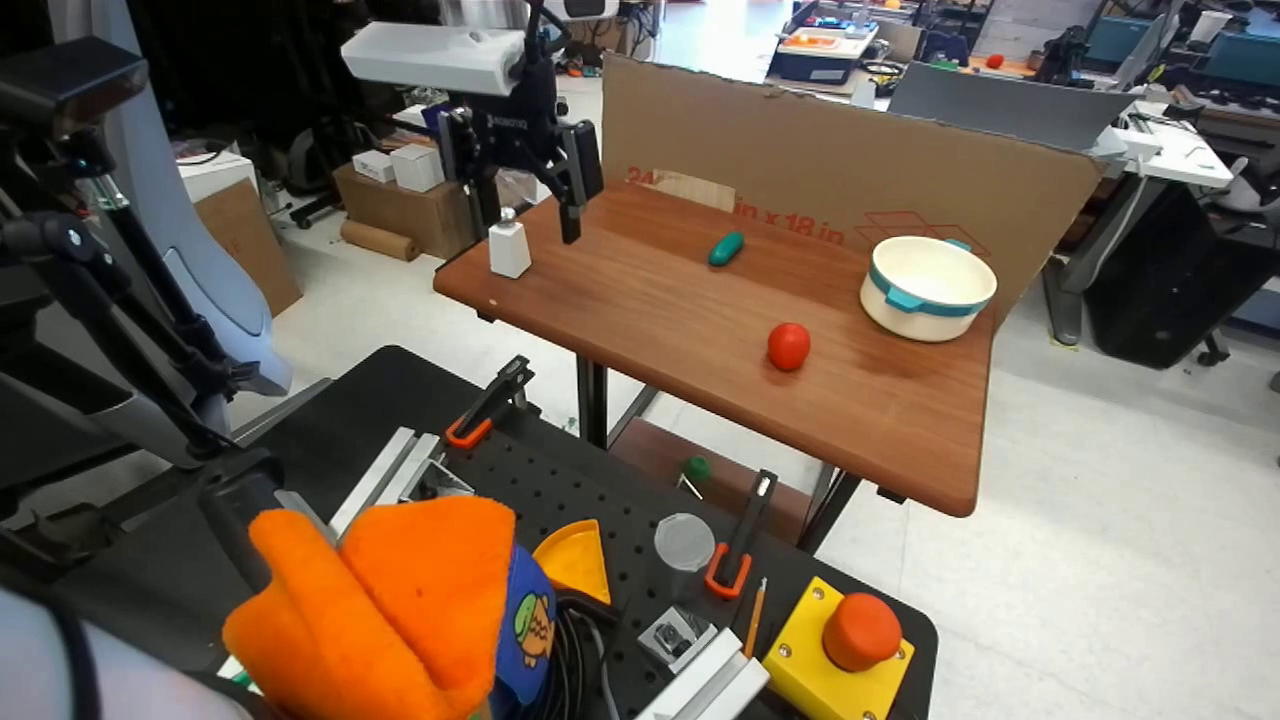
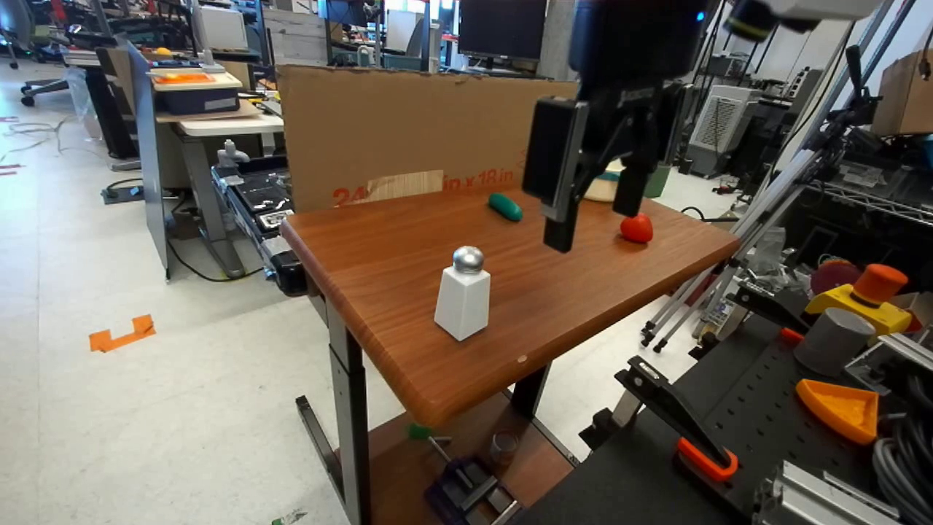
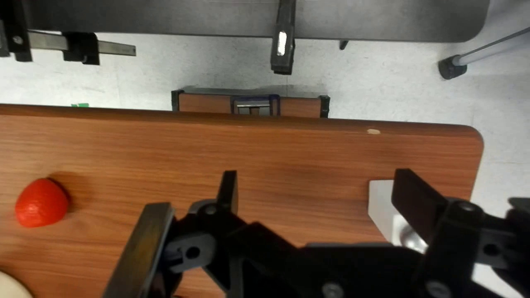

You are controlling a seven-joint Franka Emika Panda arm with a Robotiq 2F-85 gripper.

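Observation:
My gripper (image 1: 528, 223) stands open above the left end of the wooden table, nothing between its fingers. Close by, a white salt shaker (image 1: 510, 250) with a silver cap stands upright on the tabletop. In the wrist view one finger covers part of the shaker (image 3: 380, 203), which lies toward the right rather than midway between the fingertips. From the second exterior view, the gripper (image 2: 595, 220) hangs higher than the shaker (image 2: 463, 302), with a clear gap between them. A red tomato-like item (image 1: 788, 346), a dark green oblong item (image 1: 726, 248) and a cream pot (image 1: 926, 288) also rest there.
A cardboard sheet (image 1: 768, 144) walls off the table's back edge. The shaker is near the table's corner. In front, across a gap, a black bench holds an orange plush (image 1: 408, 600), clamps and a yellow box with a red button (image 1: 861, 632). The table's middle is open.

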